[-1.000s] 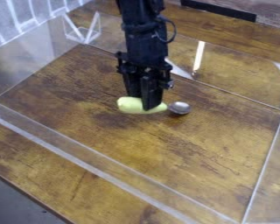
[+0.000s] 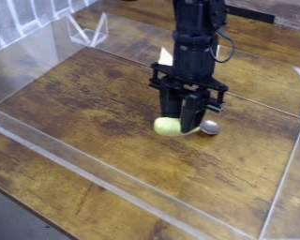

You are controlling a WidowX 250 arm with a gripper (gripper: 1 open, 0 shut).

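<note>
The black robot gripper (image 2: 184, 112) hangs down over the middle of the wooden table, directly above a pale yellow-green object (image 2: 168, 125), which it partly hides. Whether its fingers are closed on that object cannot be made out. Just right of it a small silver, rounded piece (image 2: 210, 127) shows, its shape partly hidden.
Clear plastic walls (image 2: 115, 186) enclose the work area on the wooden table (image 2: 83, 112). The wood is bare to the left, front and right of my gripper. A white railing stands beyond the far left.
My gripper has moved right and toward the front. The yellow-green object has shifted the same way and shows less of its length. The silver piece sits further right and lower in view.
</note>
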